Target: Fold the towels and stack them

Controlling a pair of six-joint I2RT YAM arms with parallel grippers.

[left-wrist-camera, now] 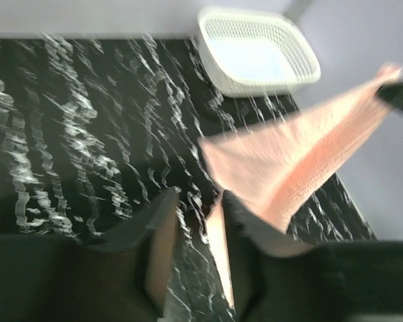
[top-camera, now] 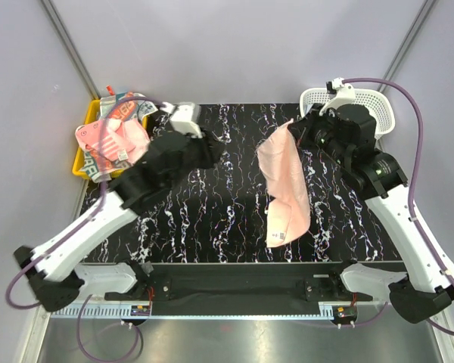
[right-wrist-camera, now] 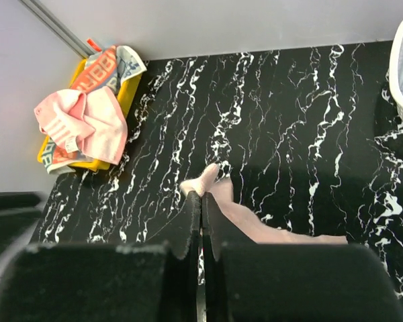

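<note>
A pale pink towel [top-camera: 286,178] hangs from one corner, its lower end reaching the black table near the front. That corner is pinched by my right gripper [top-camera: 295,130], shut on it; in the right wrist view the towel [right-wrist-camera: 208,184] pokes up beyond the closed fingertips. My left gripper [top-camera: 219,147] is blurred, left of the towel and apart from it. The left wrist view shows a gap between its fingers with no cloth gripped; the towel [left-wrist-camera: 275,161] lies beyond. More towels [top-camera: 110,144] are heaped in a yellow basket on the left.
The yellow basket [top-camera: 79,160] stands at the table's back left. A white perforated basket [top-camera: 384,113] is at the back right, partly behind my right arm. Bare black marble-patterned table [top-camera: 212,219] stretches between them.
</note>
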